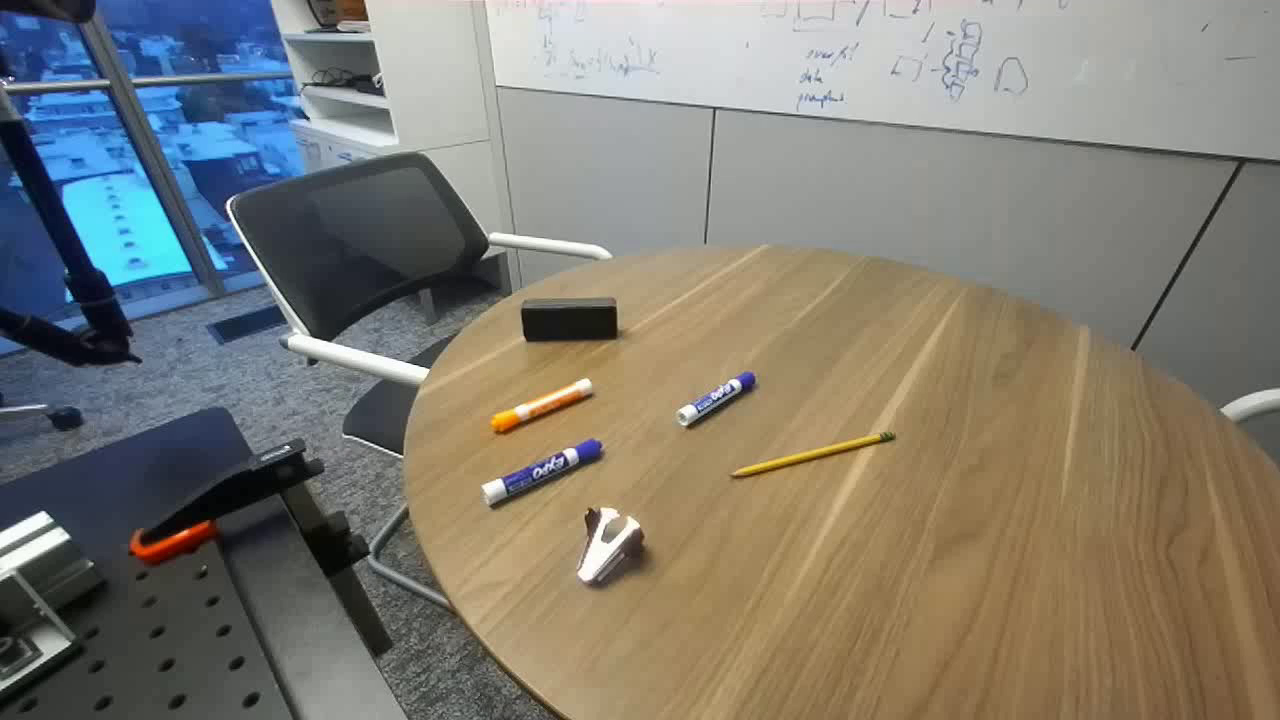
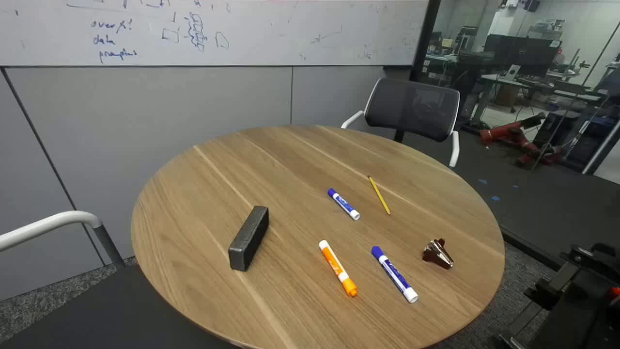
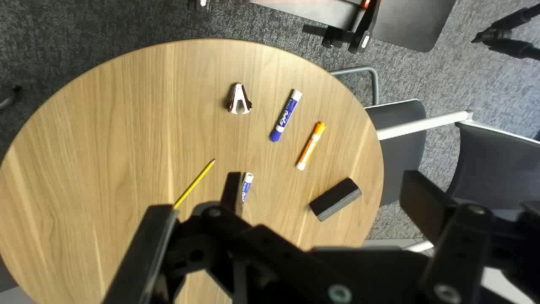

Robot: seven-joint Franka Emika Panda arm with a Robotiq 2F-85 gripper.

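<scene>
From high above the table, my gripper shows in the wrist view with its fingers (image 3: 232,192) wide apart and nothing held between them. Below lie two blue Expo markers; one (image 3: 286,115) is in full view, while the other (image 3: 247,185) is partly covered by a finger. An orange marker (image 3: 310,147) lies near a black eraser block (image 3: 335,199). The yellow pencil (image 3: 195,183) is partly hidden at its lower end. A staple remover (image 3: 238,99) sits apart from the markers. Neither exterior view shows the gripper.
The round wooden table (image 1: 1020,528) has wide bare space on the pencil's far side from the markers. Mesh chairs stand close to it, one (image 1: 360,240) by the window and another (image 2: 412,107) at the back. A dark bench (image 1: 360,672) is near its edge.
</scene>
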